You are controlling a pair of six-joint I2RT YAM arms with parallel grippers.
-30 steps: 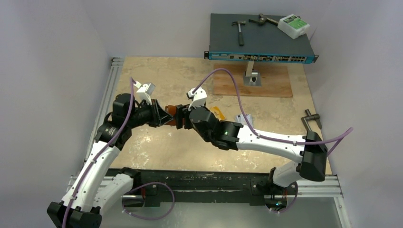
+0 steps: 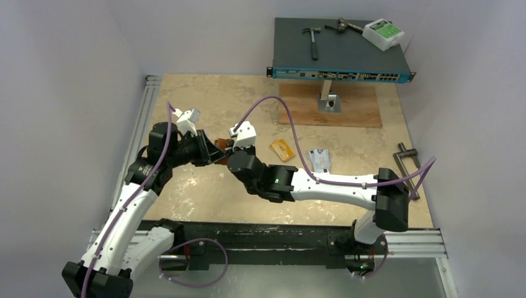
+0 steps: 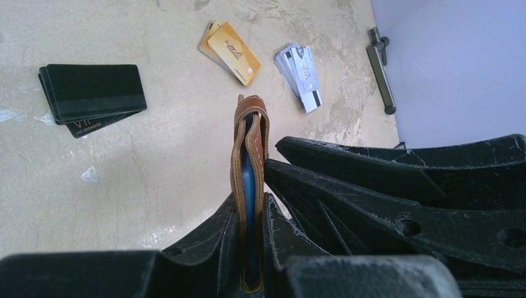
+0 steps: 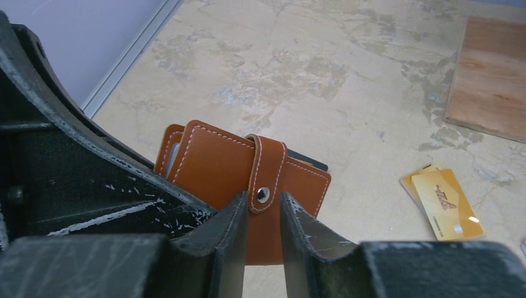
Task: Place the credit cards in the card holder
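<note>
My left gripper is shut on the brown leather card holder (image 4: 217, 155), held up off the table, with blue showing between its flaps. Across the holder's top runs a snap strap (image 4: 268, 167). My right gripper is partly open, its fingertips close to the strap and either side of it in the right wrist view; contact cannot be told. Black cards (image 3: 96, 92) lie stacked on the table in the left wrist view. Gold cards (image 3: 234, 53) and silver-blue cards (image 3: 300, 71) lie in separate small piles. The right arm hides the black cards from above.
A wooden board (image 2: 288, 112) carries a stand under a dark rack device (image 2: 347, 53), with hammers and a white box (image 2: 383, 34) on top. A metal tool (image 2: 406, 164) lies at the right edge. The table's middle front is bare.
The right arm has moved left, bringing its gripper to the card holder; the gold and silver cards are now less covered from above. The left arm has stayed put with the holder.
</note>
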